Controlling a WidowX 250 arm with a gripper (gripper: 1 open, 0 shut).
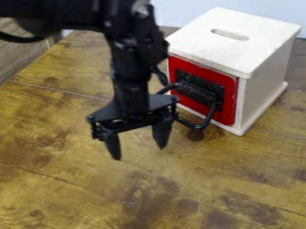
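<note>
My black gripper [136,141] hangs over the wooden table at the middle left of the view, open, with nothing between its fingers. A white box [239,45] with a slot in its top stands at the back right. Its front carries a red panel [225,114] with a black block in it and a black loop handle [205,122] sticking out, partly hidden behind my arm. The gripper is in front of and left of the handle.
The wooden table [180,188] is clear in the foreground and at the left. A pale wall runs behind the box.
</note>
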